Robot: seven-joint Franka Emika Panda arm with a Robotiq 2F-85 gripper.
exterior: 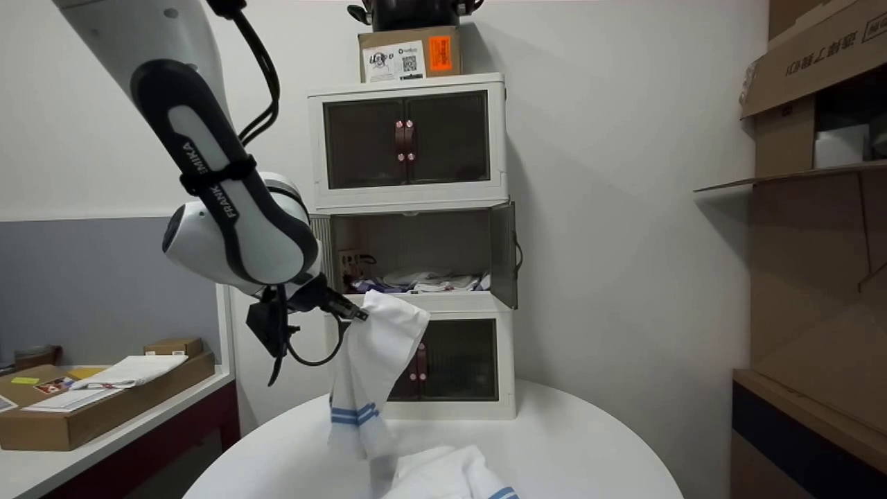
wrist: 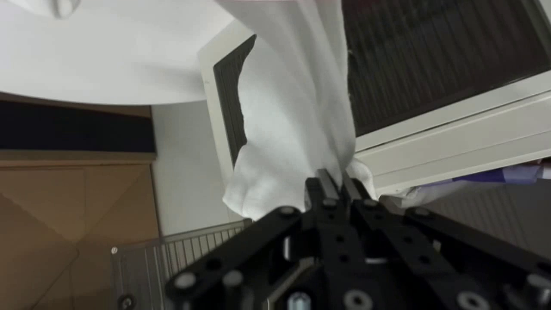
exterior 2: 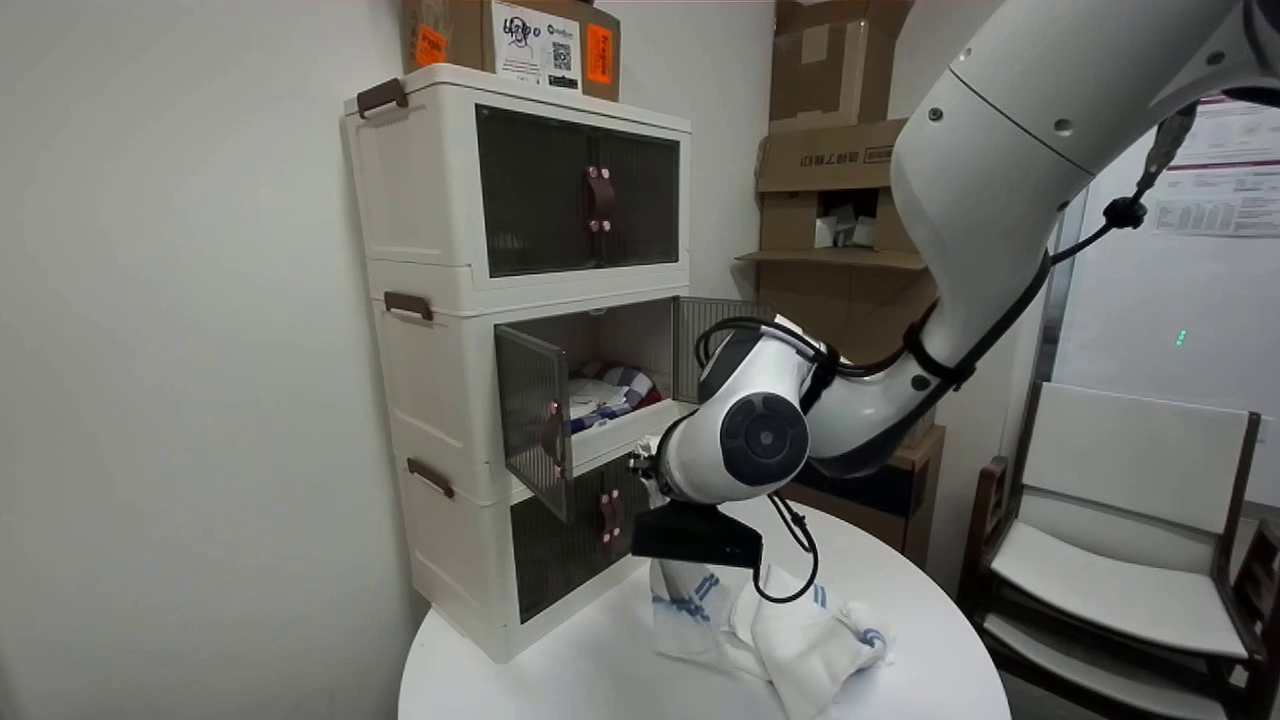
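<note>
A white towel with blue stripes (exterior: 384, 341) hangs from my gripper (exterior: 362, 315), which is shut on it near its upper end. In the wrist view the cloth (wrist: 294, 98) passes between the fingertips and drapes away from them. Its lower end reaches down near the round white table in exterior view 1. A second stretch of white cloth (exterior: 453, 475) with blue stripes lies crumpled on the table; whether it is a separate towel I cannot tell. The cabinet's middle compartment (exterior: 416, 241) stands open, with folded cloths (exterior: 445, 282) inside.
Both middle doors are swung outward, the left door (exterior 2: 536, 414) and the right door (exterior: 504, 256). Upper and lower doors are closed. The right side of the table (exterior: 582, 441) is clear. Cardboard boxes (exterior: 819, 291) stand at the right.
</note>
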